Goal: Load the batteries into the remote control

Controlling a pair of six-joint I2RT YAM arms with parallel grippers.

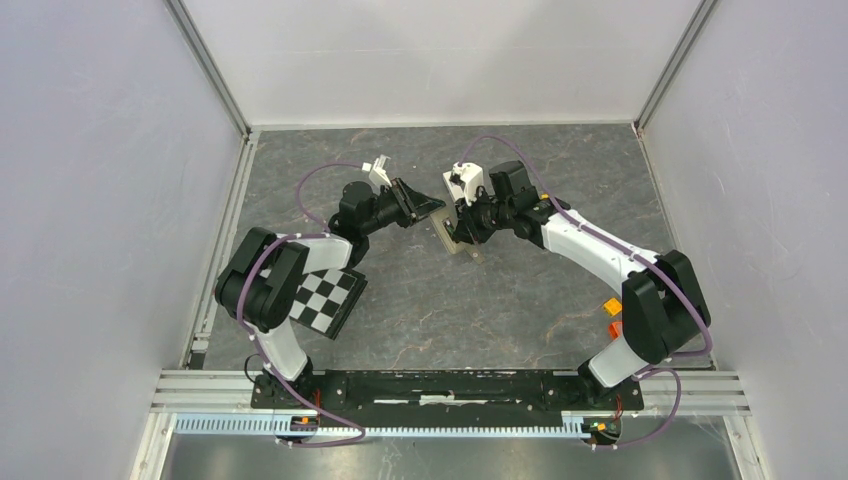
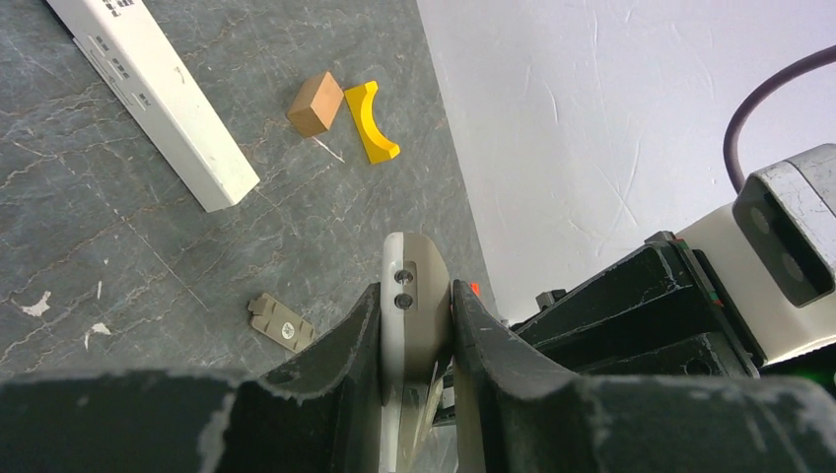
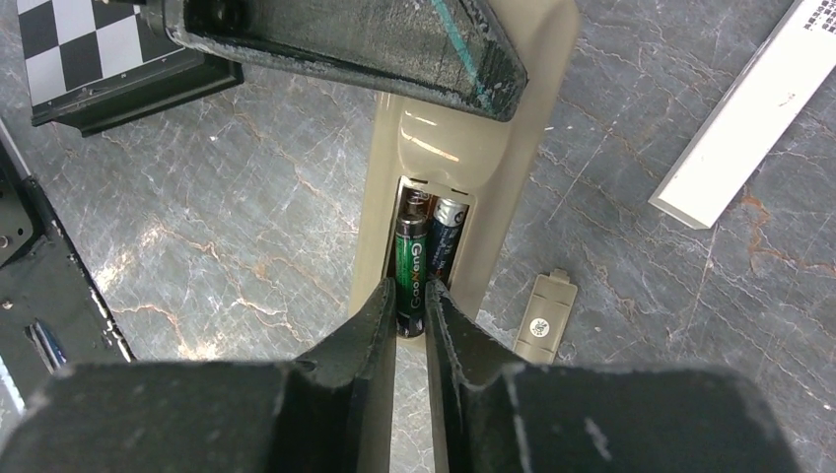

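Note:
The beige remote control point(image 3: 493, 266) lies with its battery compartment uncovered in the right wrist view. My left gripper is shut on the remote's far end; one of its dark fingers point(image 3: 375, 44) crosses it. A dark battery point(image 3: 446, 236) sits in the compartment's right slot. The green battery point(image 3: 410, 261) lies along the left side, its lower end reaching the compartment's lower edge rather than sitting down in the slot. My right gripper stands slightly open, a narrow gap between its fingers around the green battery's lower half. The battery cover point(image 3: 545, 317) lies loose on the table.
A white box point(image 3: 759, 113) lies to the right of the remote, and a checkered board point(image 3: 94, 44) to the left. A brown block point(image 2: 315, 103) and a yellow arch point(image 2: 370, 123) are farther off. The table's front middle point(image 1: 450, 310) is clear.

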